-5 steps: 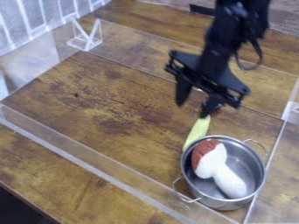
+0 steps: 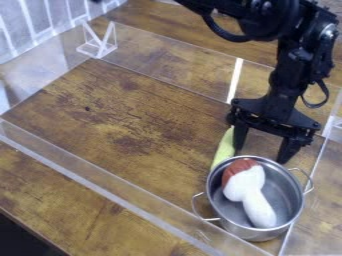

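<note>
My black gripper (image 2: 262, 136) is low at the right, open, just behind a steel pot (image 2: 274, 227) with two wire handles. A pale green, elongated object (image 2: 221, 152) lies on the table against the pot's back left, by my left finger. In the pot is a red-and-white mushroom-shaped object (image 2: 241, 175). Whether anything is between my fingers is hard to tell.
The wooden table (image 2: 114, 140) is clear across the left and middle. Clear low walls border it. A white bracket (image 2: 96, 42) stands at the back left, near white railings.
My gripper has come down and to the right from above the middle of the table to just behind the pot. The object in the pot has turned slightly clockwise with the pot.
</note>
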